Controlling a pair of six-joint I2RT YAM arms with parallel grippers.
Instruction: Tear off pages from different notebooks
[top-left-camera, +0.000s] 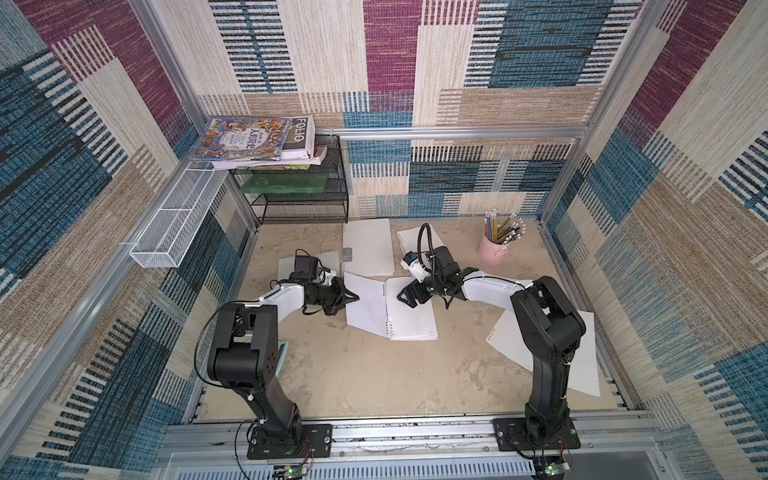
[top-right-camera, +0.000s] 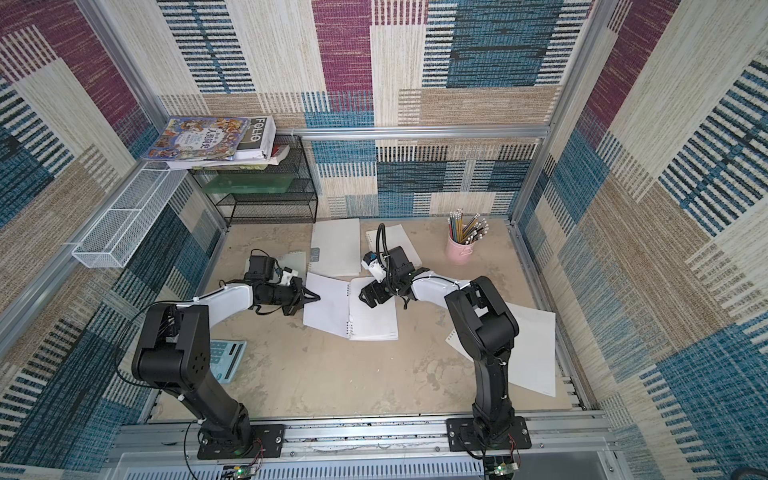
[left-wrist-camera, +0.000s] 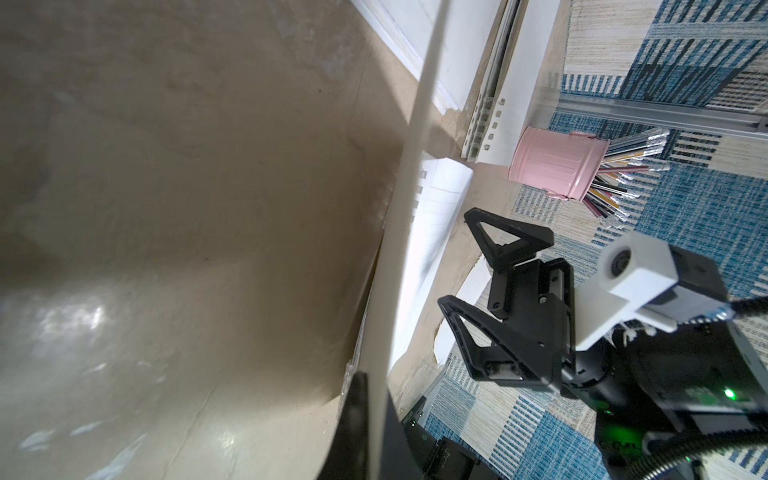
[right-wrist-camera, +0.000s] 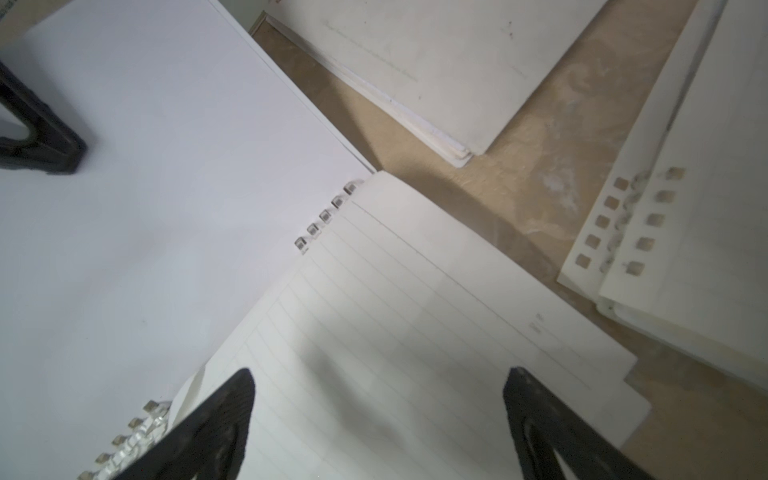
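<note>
An open spiral notebook (top-left-camera: 409, 320) lies mid-table, a blank white leaf (top-left-camera: 365, 312) on its left and a lined page (right-wrist-camera: 400, 320) on its right. My left gripper (top-left-camera: 349, 296) is shut on the left edge of that leaf, which appears edge-on in the left wrist view. My right gripper (top-left-camera: 406, 294) stands open above the lined page, its fingers dark and blurred in the right wrist view. More white notebooks (top-left-camera: 368, 240) lie behind, and one with a loose sheet (top-left-camera: 564, 352) is at the right.
A pink pencil cup (top-left-camera: 493, 251) stands at the back right. A black wire rack (top-left-camera: 340, 200) with books is at the back left. A pale blue object (top-right-camera: 228, 360) lies beside the left arm. The table's front middle is clear.
</note>
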